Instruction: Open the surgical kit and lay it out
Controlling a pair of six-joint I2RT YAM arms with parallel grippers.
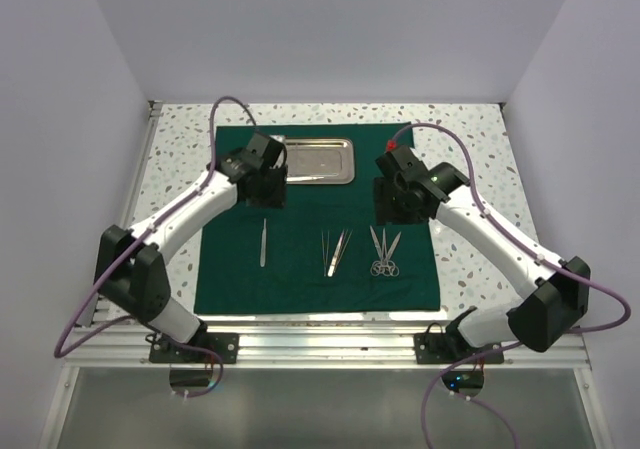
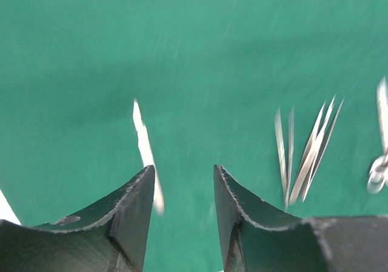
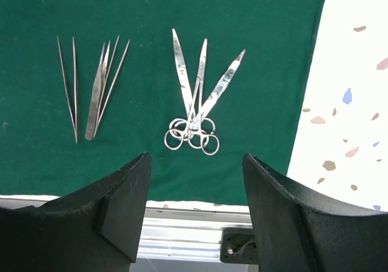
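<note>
In the top view, a slim scalpel (image 1: 263,244) lies alone on the left of the green cloth (image 1: 300,294). My left gripper (image 1: 265,191) hovers beyond it, near the metal tray (image 1: 340,166); the left wrist view shows its fingers (image 2: 136,208) apart and empty. Slender tools (image 1: 305,178) are still in the tray, partly hidden by the left arm. Tweezers (image 3: 97,96) rest mid-cloth, and to their right several scissors (image 3: 195,102) fan out with handles overlapping. Above the scissors my right gripper stands open, nothing between its fingers.
Speckled white tabletop (image 1: 470,239) surrounds the cloth. A metal rail (image 1: 320,341) runs along the front edge. Bare cloth lies between the scalpel and the tweezers, and in the middle below the tray.
</note>
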